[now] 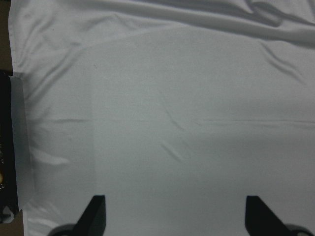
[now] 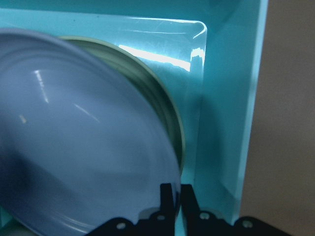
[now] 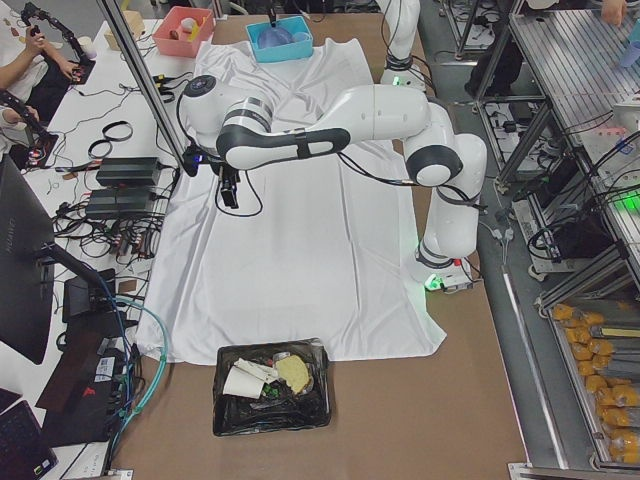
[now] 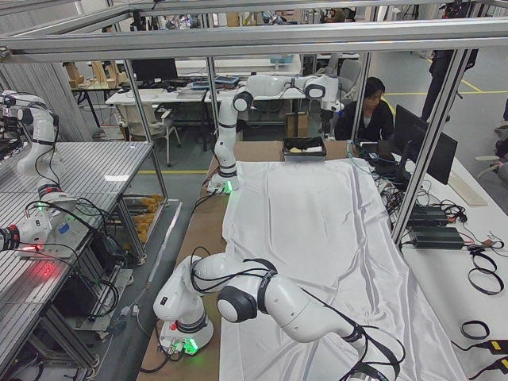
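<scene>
In the right wrist view my right gripper is shut on the rim of a blue-purple bowl (image 2: 83, 128), which lies tilted in a turquoise bin (image 2: 226, 123) over a pale green round dish (image 2: 170, 113). The bin (image 3: 262, 52) stands at the far end of the white cloth (image 3: 280, 270). My left gripper hangs open over the cloth, with only cloth visible between its fingers.
A black-lined bin (image 3: 270, 420) with paper and scraps stands beyond the cloth's near edge. A red container (image 3: 178, 45) sits at the far left. Monitors (image 3: 25, 260) and cables line the side desk. The cloth's middle is clear.
</scene>
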